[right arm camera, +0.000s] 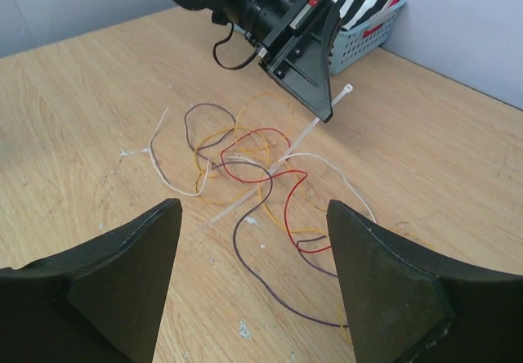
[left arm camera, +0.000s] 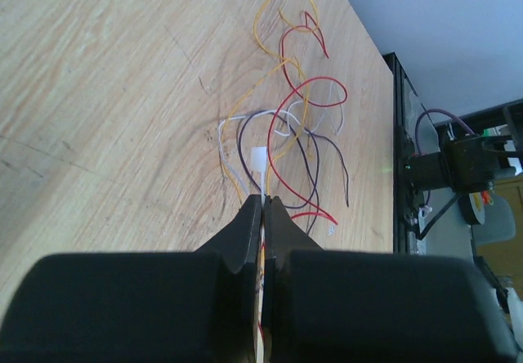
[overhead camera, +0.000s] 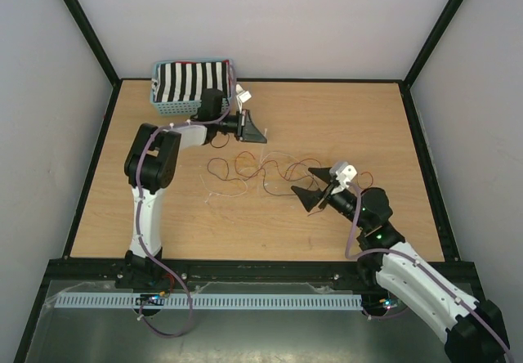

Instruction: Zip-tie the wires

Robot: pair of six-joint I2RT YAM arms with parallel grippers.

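Observation:
A loose tangle of red, yellow, purple and white wires [overhead camera: 270, 167] [right arm camera: 296, 185] lies mid-table. My left gripper [overhead camera: 260, 137] is shut on a white zip tie, which slants down across the wires, its small head [left arm camera: 260, 159] showing past the fingertips in the left wrist view. My right gripper [overhead camera: 308, 185] hangs open over the right end of the wires, its fingers wide apart with nothing between them.
A blue basket [overhead camera: 155, 105] with striped cloth stands at the back left, behind the left arm. Bare table [overhead camera: 351, 118] shows at the back right and front left. Dark rails edge the table.

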